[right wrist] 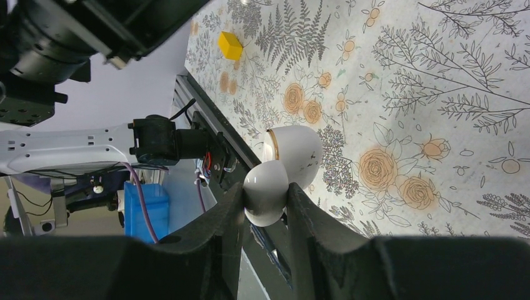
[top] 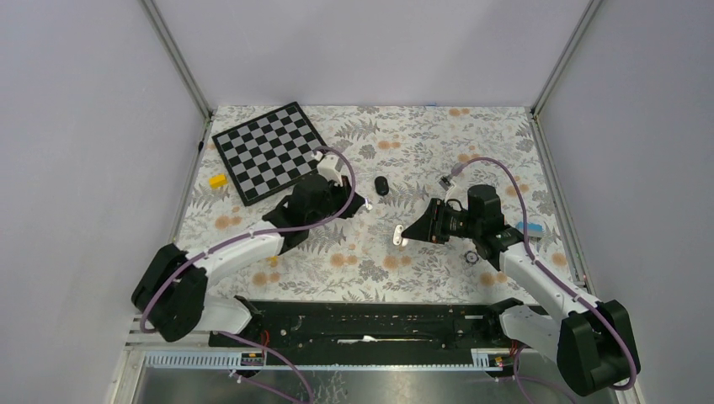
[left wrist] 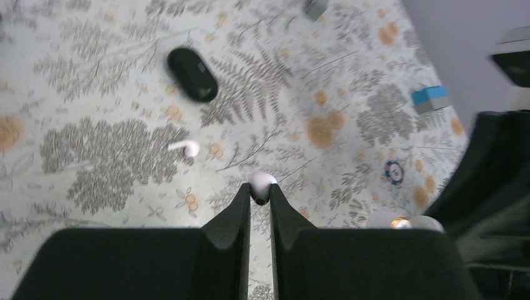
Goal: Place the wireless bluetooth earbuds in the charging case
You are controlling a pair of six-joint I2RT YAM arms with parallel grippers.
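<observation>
In the left wrist view, a white earbud (left wrist: 262, 181) with a dark end sits between the tips of my left gripper, which is part open around it. Another white earbud (left wrist: 190, 148) lies on the patterned table to the left of those fingers. My right gripper is shut on one part of the white charging case (right wrist: 300, 150). The case stands open, with a gold-coloured strip at its edge. From above, the case (top: 398, 236) is held out to the left of the right gripper (top: 411, 233). Its earbud slots are hard to make out.
A black oval object (top: 381, 185) lies behind the left gripper. The checkered board (top: 269, 151) fills the back left, with a yellow block (top: 218, 180) beside it. A round dial (top: 471, 257) and a blue object (top: 530, 229) lie at the right. Bare cloth separates the two arms.
</observation>
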